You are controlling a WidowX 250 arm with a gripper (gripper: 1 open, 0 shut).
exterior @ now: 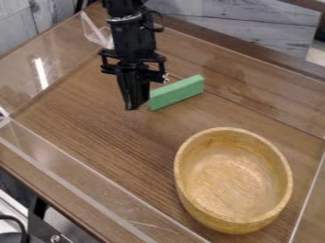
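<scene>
The black gripper [133, 102] hangs over the wooden table [89, 161] at the upper middle, its narrow fingers pointing down and close together; nothing shows between them. Just to its right lies a green block [176, 92], elongated and angled toward the back right, its near left end beside the fingers; whether they touch it I cannot tell.
A round pale yellow container [233, 214] stands at the front right. A marbled surface [267, 28] borders the back right. The left and front middle of the table are clear. Dark cables show at the bottom left corner.
</scene>
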